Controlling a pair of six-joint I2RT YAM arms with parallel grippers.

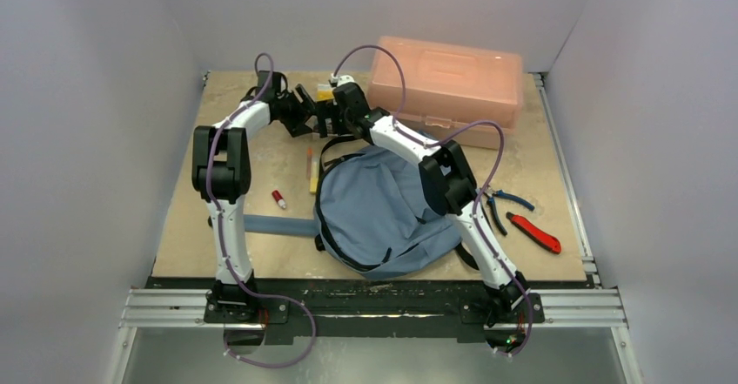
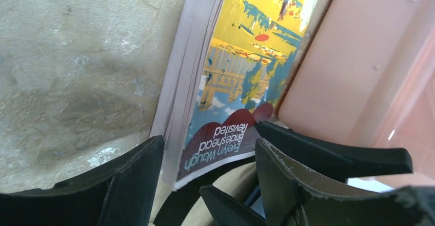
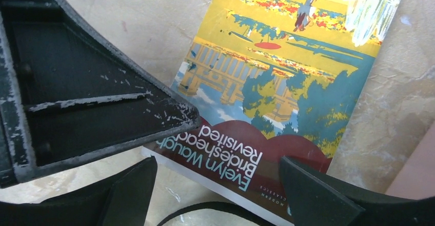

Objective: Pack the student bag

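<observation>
A book with a yellow, blue and dark red cover (image 2: 241,77) lies flat at the back of the table; both arms mostly cover it in the top view. My left gripper is open over the book's near end, one finger (image 2: 154,151) against or very close to its left edge. Over the same end stands my right gripper, also open, with the cover below its fingers. One black left finger (image 3: 92,93) reaches over the cover's left side in the right wrist view. The blue bag (image 1: 374,205) lies open-topped at the front middle.
A closed pinkish box (image 1: 448,75) stands right beside the book. Thin orange and yellow items (image 1: 313,175) lie left of the bag, with a small red item (image 1: 278,199) farther left. Blue-handled pliers (image 1: 513,199) and a red cutter (image 1: 534,233) lie at right.
</observation>
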